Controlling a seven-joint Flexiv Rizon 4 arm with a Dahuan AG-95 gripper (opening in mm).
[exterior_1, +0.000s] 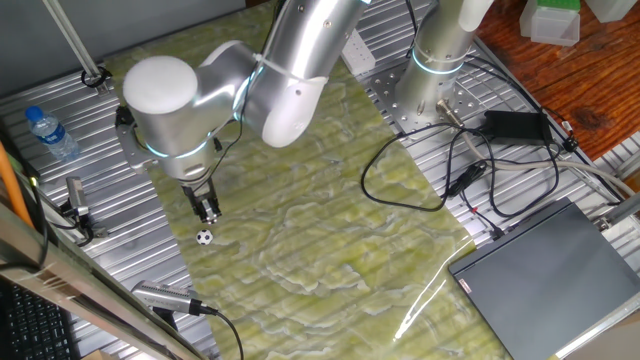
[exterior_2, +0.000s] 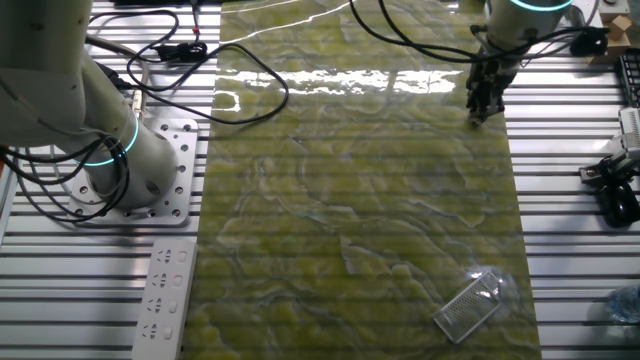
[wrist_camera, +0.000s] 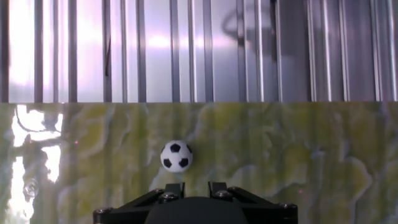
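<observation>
A small black-and-white soccer ball (exterior_1: 204, 237) rests on the green marbled mat (exterior_1: 300, 260), close to its left edge. My gripper (exterior_1: 209, 217) hangs just beyond the ball in exterior view 1, pointing down and apart from it. From the wrist, the ball (wrist_camera: 176, 156) shows ahead of the fingertips and slightly left of the middle. A gap separates the two fingers, and nothing is between them, so the gripper is open. In exterior view 2 the gripper (exterior_2: 484, 100) is at the mat's far right edge; I cannot make out the ball there.
A flat grater-like item (exterior_2: 468, 308) lies at the mat's near right corner in exterior view 2. Off the mat are a camera (exterior_1: 172, 297), a water bottle (exterior_1: 52, 134) and a laptop (exterior_1: 555, 285); looped black cables (exterior_1: 365, 180) lie partly on it. The mat's middle is clear.
</observation>
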